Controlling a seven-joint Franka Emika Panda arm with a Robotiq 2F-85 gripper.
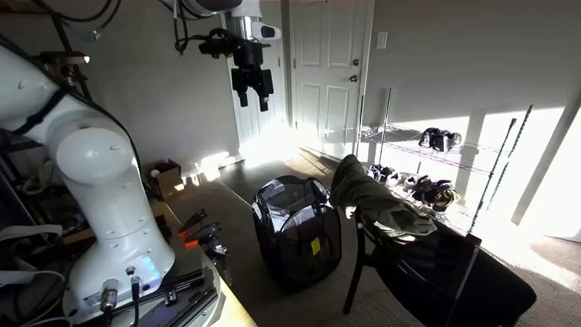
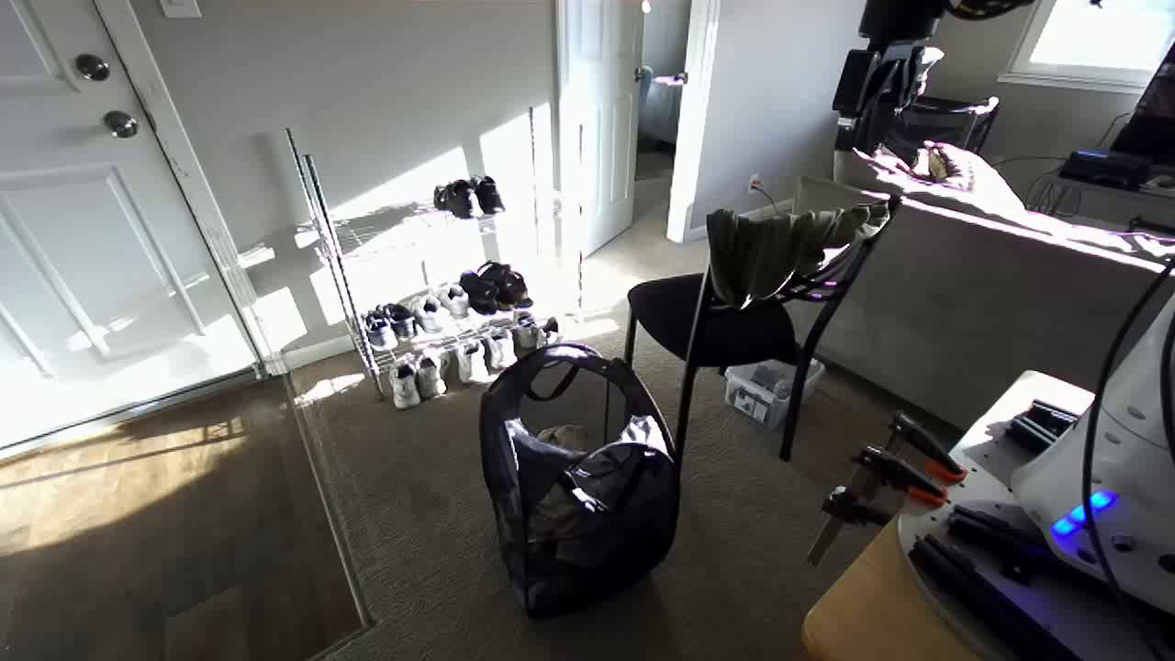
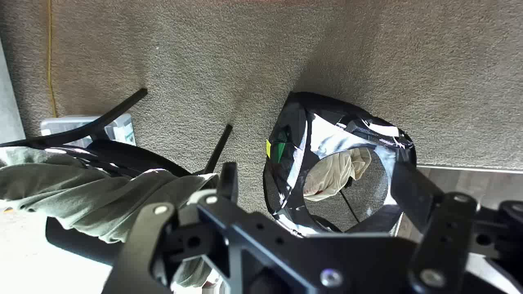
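High above the floor, my gripper [image 1: 253, 101] hangs pointing down, its two fingers spread wide and nothing between them. A black mesh hamper [image 1: 298, 245] stands on the carpet, open at the top. Seen from above in the wrist view, the hamper [image 3: 287, 161] lies below and between my fingers, with a beige cloth [image 3: 333, 171] inside it. A grey-green garment [image 1: 376, 199] is draped over the back of a black chair [image 2: 716, 330] beside the hamper. In the wrist view that garment [image 3: 98, 191] is at left, partly covered by one finger.
A wire shoe rack [image 2: 424, 330] with several shoes stands along the wall. Clamps [image 2: 892, 474] stick out from the edge of the robot's table [image 2: 870, 595]. Under the chair sits a clear plastic bin [image 2: 760, 391]. Bare carpet [image 3: 206, 59] lies beside the hamper.
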